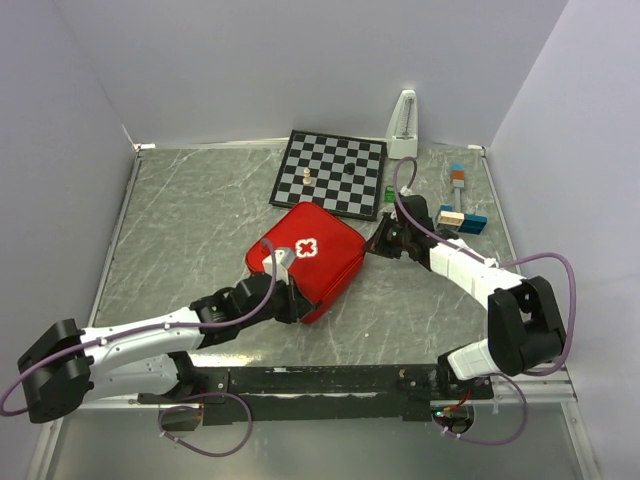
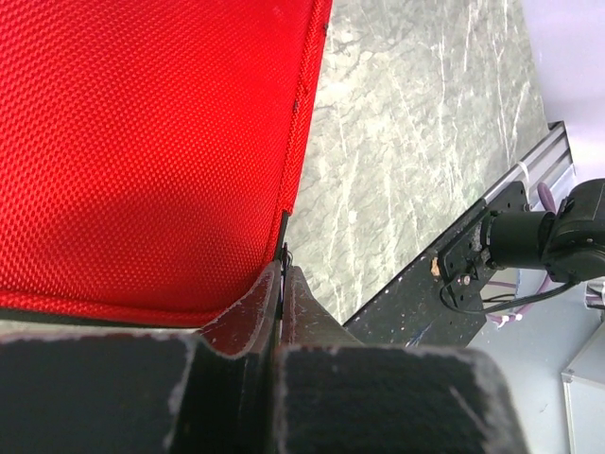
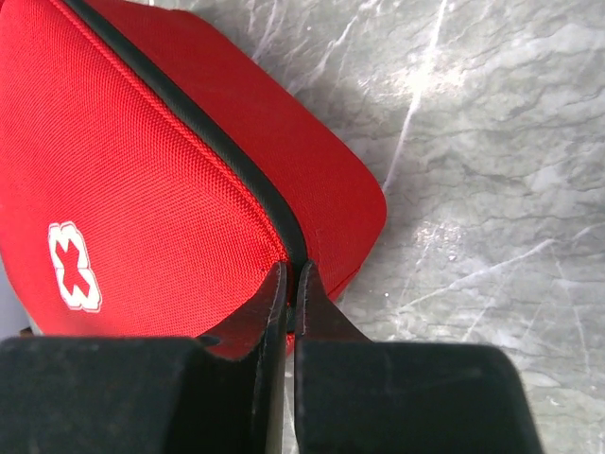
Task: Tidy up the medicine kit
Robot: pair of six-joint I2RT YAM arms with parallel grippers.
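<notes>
The red medicine kit (image 1: 323, 262), closed on top and marked with a white cross (image 1: 306, 248), lies at an angle mid-table. At its near corner, my left gripper (image 1: 312, 306) is shut; the left wrist view shows its fingertips (image 2: 267, 284) closed around a thin dark zipper pull (image 2: 283, 236) beside the red edge. My right gripper (image 1: 368, 246) is at the kit's right corner. In the right wrist view it is shut on the black zipper band (image 3: 246, 170), with the kit's red side wall (image 3: 331, 203) beyond. The kit's contents are hidden.
Behind the kit lies a chessboard (image 1: 335, 172) with a pale piece (image 1: 307, 176) on it. A white metronome (image 1: 404, 125) stands at the back, and blue blocks (image 1: 473, 224) lie at the right. Bare table (image 1: 180, 230) shows on the left.
</notes>
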